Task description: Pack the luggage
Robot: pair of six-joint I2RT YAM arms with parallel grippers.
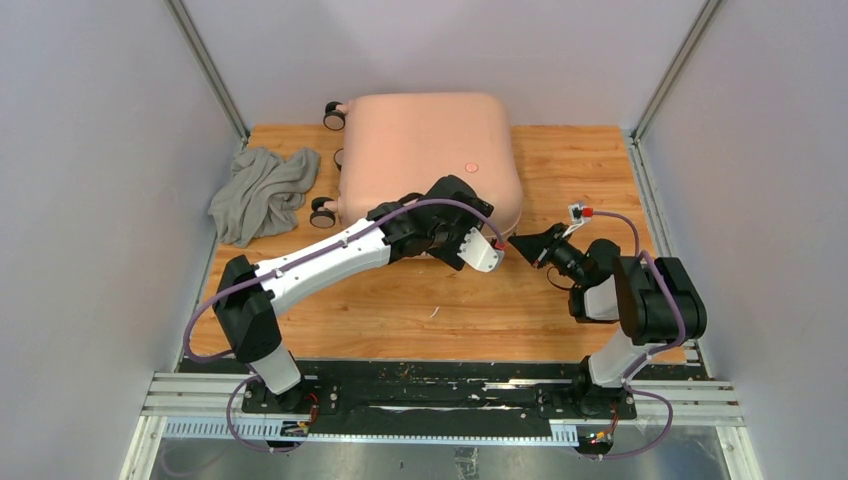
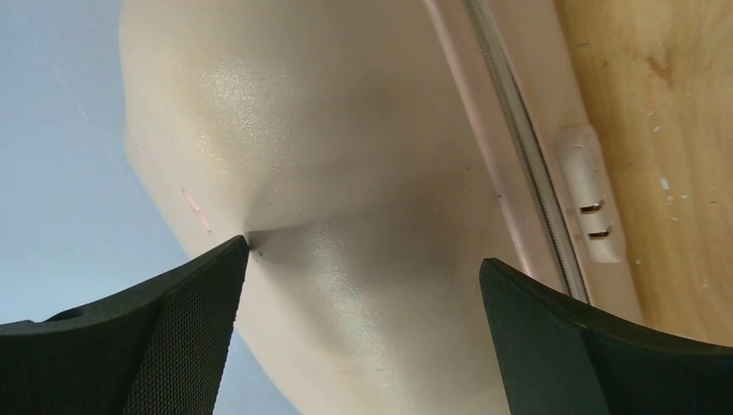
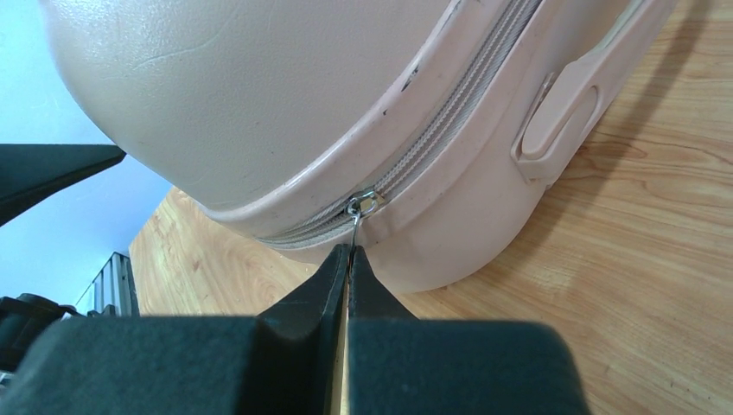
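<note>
A pink suitcase (image 1: 420, 140) lies closed on its side on the wooden board, wheels to the left. My left gripper is open over the suitcase's front part near the zipper (image 2: 527, 138), with no object held between its fingers. At the front right corner my right gripper is shut at the zipper pull (image 3: 363, 203), whose thin metal tab runs down to the fingertips. A latch or handle (image 3: 562, 121) sits beside the zipper.
A crumpled grey cloth (image 1: 255, 190) lies left of the suitcase. Bare board (image 1: 470, 320) spans the front and the back right. Walls enclose both sides and the back.
</note>
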